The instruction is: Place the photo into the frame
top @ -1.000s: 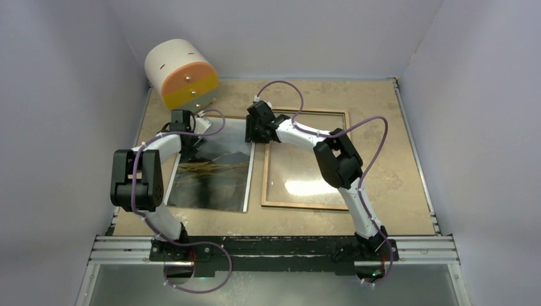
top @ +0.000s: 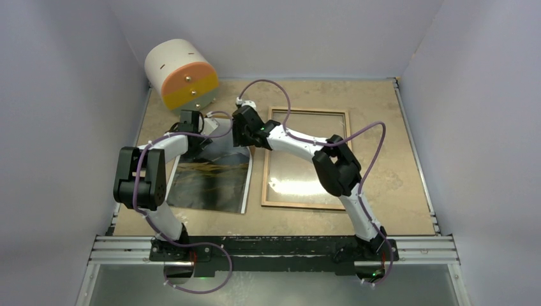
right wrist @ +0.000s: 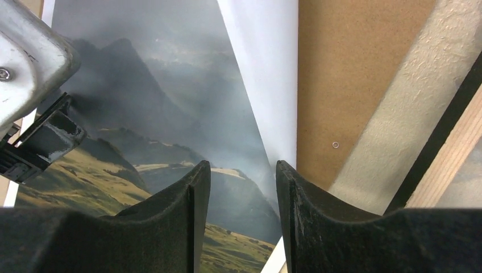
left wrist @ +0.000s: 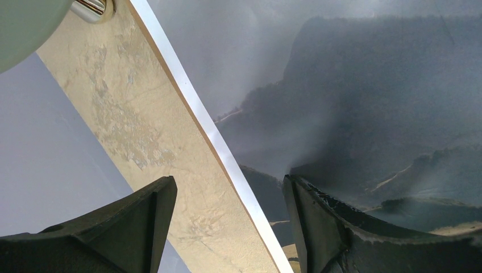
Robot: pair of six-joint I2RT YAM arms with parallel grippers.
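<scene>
The photo [top: 209,182], a dark landscape with white side borders, lies on a brown backing board [right wrist: 352,68] left of the wooden frame [top: 264,172]. Over the photo's upper left part is my left gripper [top: 199,148]; its fingers stand apart, one over the photo and one outside its left border [left wrist: 224,153]. My right gripper is at the upper right side, fingers apart too, near the photo's right border [right wrist: 267,74]. That border looks wide at the far end and narrows towards the fingers. Whether either gripper touches the photo is unclear.
A white drum-shaped box [top: 171,54] with a coloured drawer front stands at the back left, close behind the left gripper. My right forearm [top: 290,140] crosses over the frame. Free table [top: 383,159] lies to the frame's right.
The right gripper has moved left and the left gripper slightly right, so they stand closer together. The photo's lower right corner has shifted a little left. The frame has not moved.
</scene>
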